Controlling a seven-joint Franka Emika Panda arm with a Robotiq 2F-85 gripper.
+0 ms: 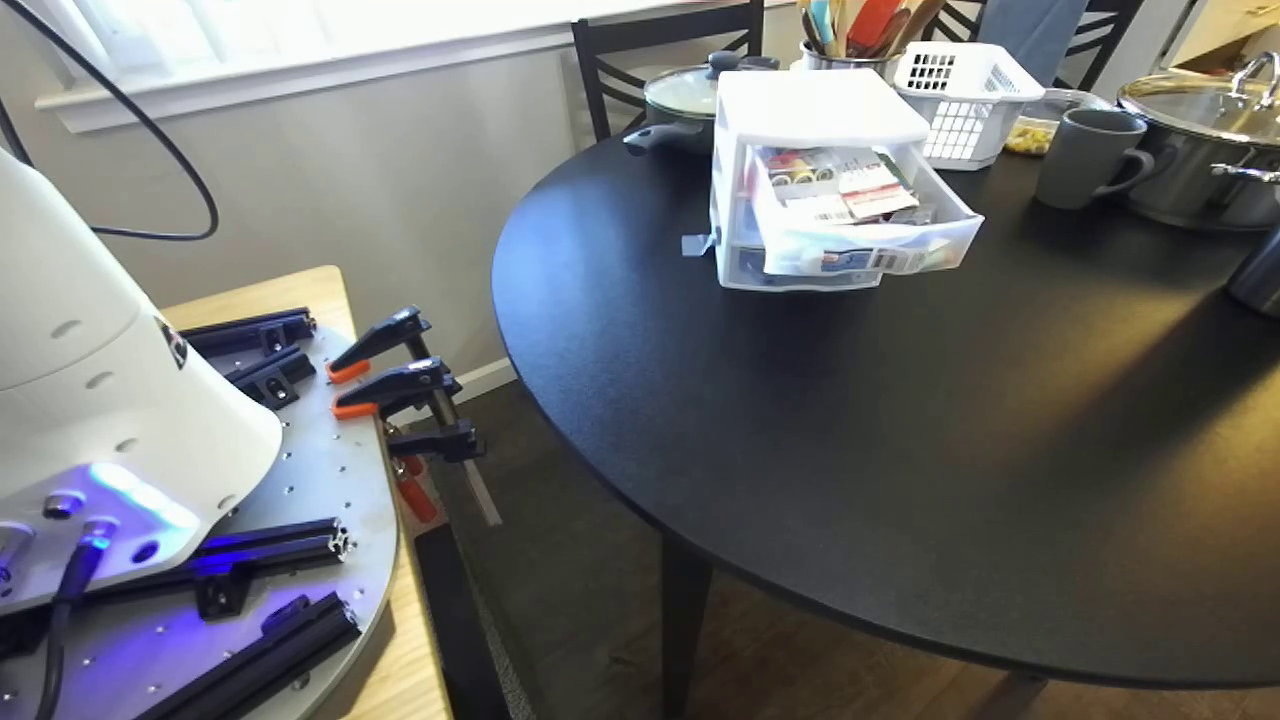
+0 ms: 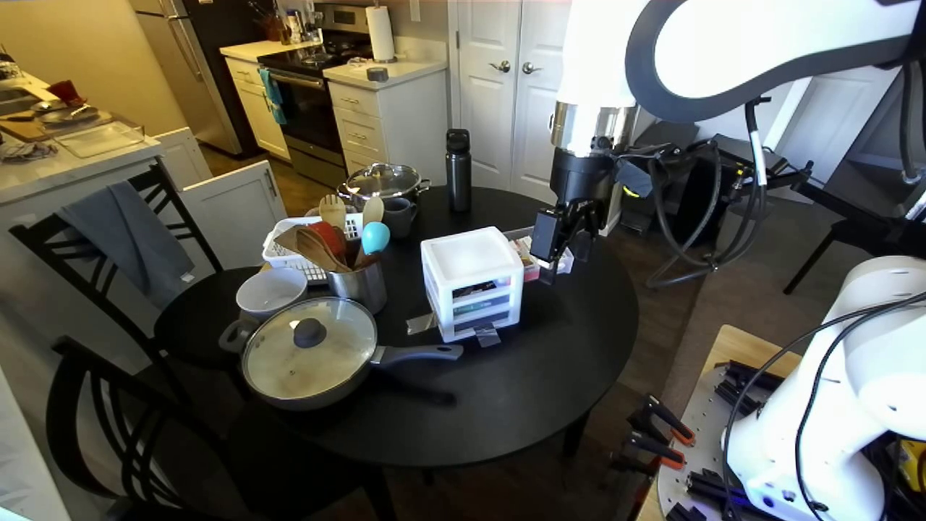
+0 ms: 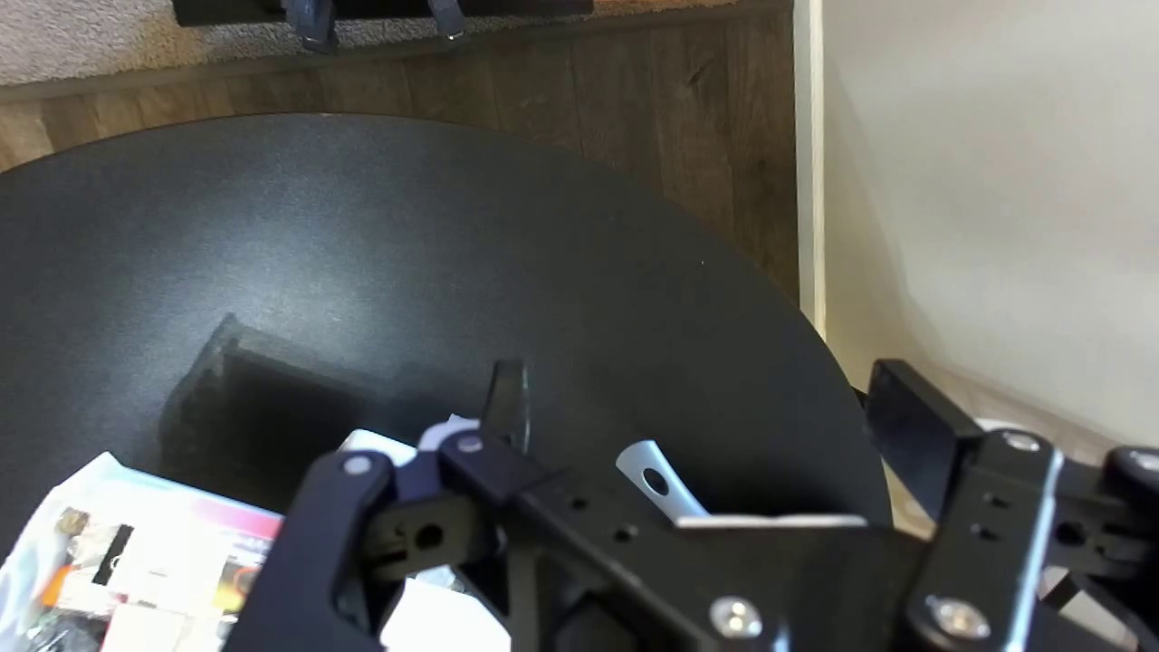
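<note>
A small white drawer unit point(image 1: 816, 108) stands on the black table, its upper drawer point(image 1: 873, 254) pulled out and holding packets and small boxes. From behind, exterior view 2 shows the unit point(image 2: 471, 256) with my gripper point(image 2: 564, 256) in front of the drawer side; whether they touch cannot be told there. In the wrist view my gripper is open, its two fingers wide apart with nothing held between them. The filled drawer point(image 3: 141, 554) lies at lower left there, partly covered by the gripper's linkage. Exterior view 1 does not show the gripper.
A lidded pan point(image 2: 309, 347), a utensil holder point(image 2: 360, 285), a white basket point(image 1: 960, 102), a grey mug point(image 1: 1086, 156) and a steel pot point(image 1: 1206, 150) stand around the unit. Bare tabletop point(image 1: 840, 456) spreads out in front of the drawer.
</note>
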